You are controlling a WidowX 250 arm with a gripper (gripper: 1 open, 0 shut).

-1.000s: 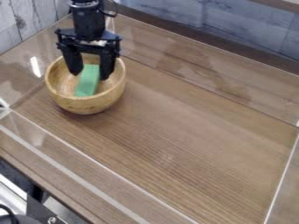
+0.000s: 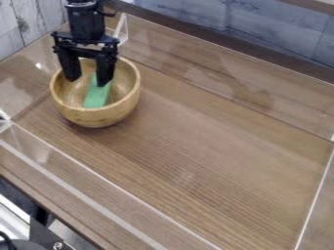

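Observation:
A yellow bowl (image 2: 98, 115) sits on the wooden table at the upper left, holding a green object (image 2: 97, 96). My black gripper (image 2: 84, 74) is over the back of the bowl, its fingers straddling the space above the green object's far part. Whether anything is between them is hard to tell at this size.
The wooden table (image 2: 222, 156) is clear across the middle and right. A pale strip runs along the left edge of the view, beside the bowl.
The gripper has shifted left over the bowl by a short way. The green object appears slightly further right relative to the fingers.

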